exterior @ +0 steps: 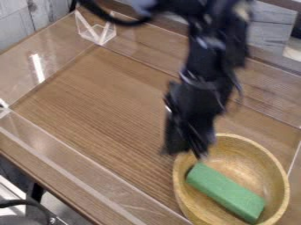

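My arm and gripper (194,119), dark and motion-blurred, hang over the table's middle right, just above and left of a wooden bowl (276,167). The blur hides whether the gripper is open or shut. The bowl sits at the lower right with a green block (226,192) lying in it at a slant.
A clear plastic object (97,28) stands at the back left. The wooden table (88,114) is bare across its left and middle. A dark cable shows at the lower left edge.
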